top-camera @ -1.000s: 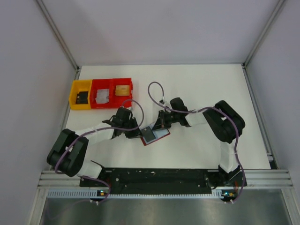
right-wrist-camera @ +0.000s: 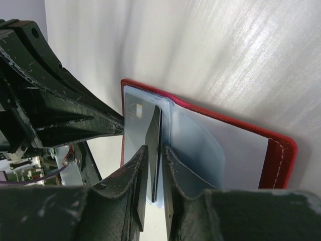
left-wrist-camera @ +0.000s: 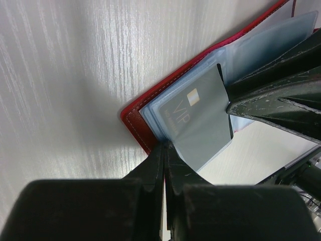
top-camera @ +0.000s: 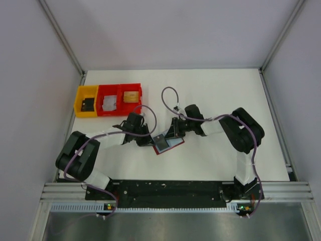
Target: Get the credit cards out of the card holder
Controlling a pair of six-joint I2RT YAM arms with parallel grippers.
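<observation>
An open card holder [top-camera: 173,143] with a red cover and clear sleeves lies on the white table. A grey card [left-wrist-camera: 193,110] marked "VIP" sits in a sleeve, its dark edge tilted up beside my right gripper. In the left wrist view my left gripper is shut on the holder's outer edge at the red border. My right gripper has its fingers on either side of the card's raised edge in the right wrist view, closed on that thin edge. The fingers hide part of the card, and how much sleeve is pinched with it is unclear.
Yellow and red bins [top-camera: 120,100] stand at the back left, with cards or boxes inside. The two grippers are close together over the holder. Free white table [top-camera: 215,90] lies behind and to the right.
Both grippers and the holder have shifted slightly to the right together. The grippers keep their places on the holder; the bins are unmoved.
</observation>
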